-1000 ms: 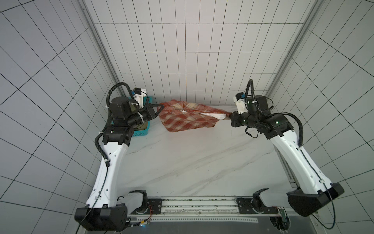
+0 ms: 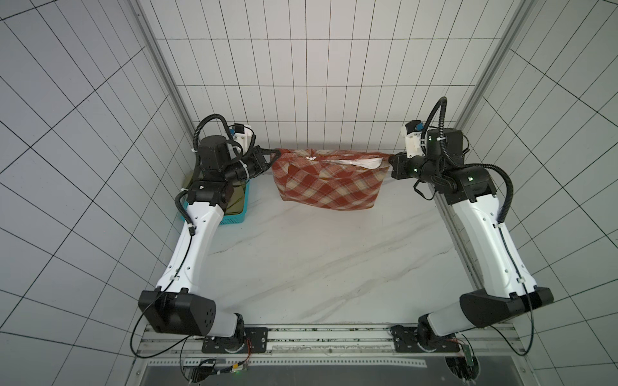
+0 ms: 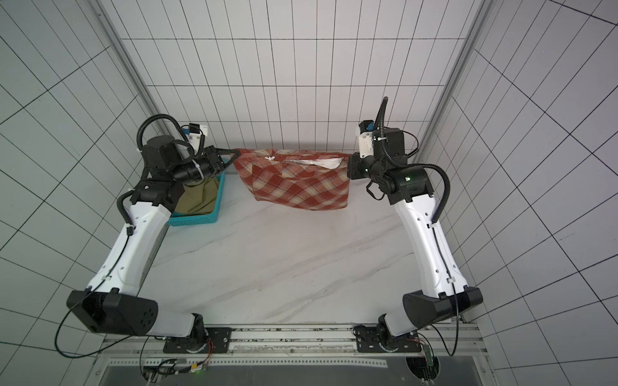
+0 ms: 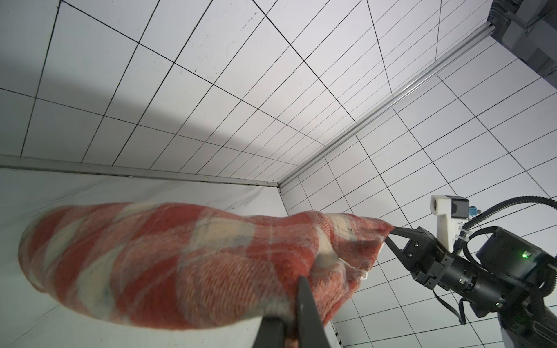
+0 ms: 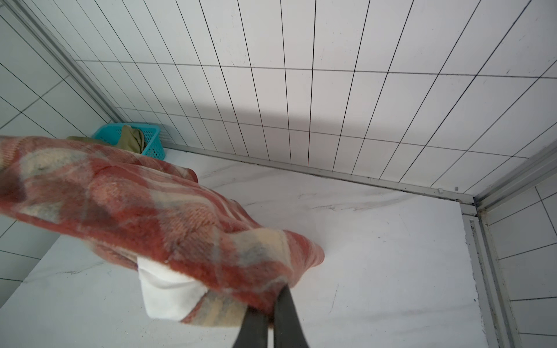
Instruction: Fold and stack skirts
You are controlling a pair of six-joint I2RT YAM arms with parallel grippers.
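A red-and-cream plaid skirt (image 2: 331, 183) hangs stretched in the air between my two grippers, its waist edge at the top. My left gripper (image 2: 278, 152) is shut on one upper corner; in the left wrist view the cloth (image 4: 191, 255) runs from its fingers (image 4: 307, 319) across to the other arm. My right gripper (image 2: 391, 159) is shut on the opposite corner, and the right wrist view shows the fabric (image 5: 191, 214) bunched at its fingertips (image 5: 282, 307). White lining (image 5: 165, 290) shows inside the waist opening. A small white mark (image 3: 269, 158) sits near the waist's left part.
A turquoise basket (image 3: 193, 220) holding olive-green cloth (image 3: 198, 198) stands at the table's left, partly under my left arm. The white marble table (image 2: 322, 270) is bare in front of and below the skirt. Tiled walls enclose the back and sides.
Both arms have moved toward the back wall with the skirt. Its lower part now hangs longer in view than about a second ago.
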